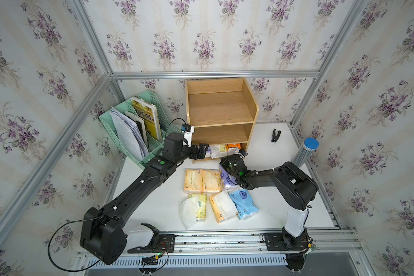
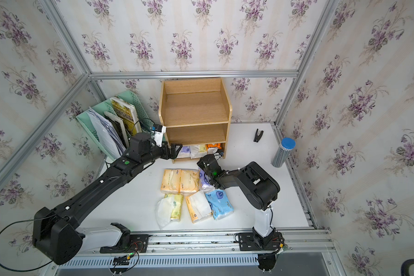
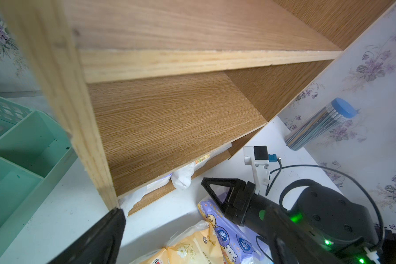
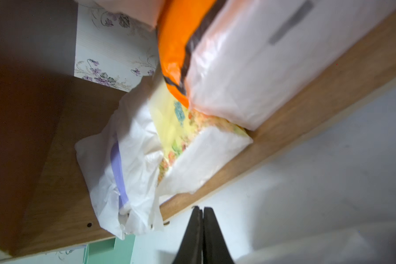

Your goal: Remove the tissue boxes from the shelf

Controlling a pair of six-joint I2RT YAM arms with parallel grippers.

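The wooden shelf (image 1: pixel 220 108) has tissue packs in its bottom compartment: a white and purple pack (image 4: pixel 121 176), a yellow floral pack (image 4: pixel 176 132) and an orange-and-white pack (image 4: pixel 255 66). My right gripper is shut just outside that compartment, below the packs in its wrist view, with nothing visible between its fingertips. My left gripper (image 1: pixel 198 150) stands open at the shelf's front left, facing its middle board. Several removed packs lie on the table in front, among them orange packs (image 1: pixel 193 180), a purple pack (image 3: pixel 224 233) and a blue pack (image 1: pixel 243 203).
A green basket (image 1: pixel 117 122) with books and papers stands at the left. A blue-lidded cylinder (image 2: pixel 283 154) is at the right, with a black clip (image 2: pixel 257 135) behind it. The table (image 1: pixel 276 207) has some free room at the right and left.
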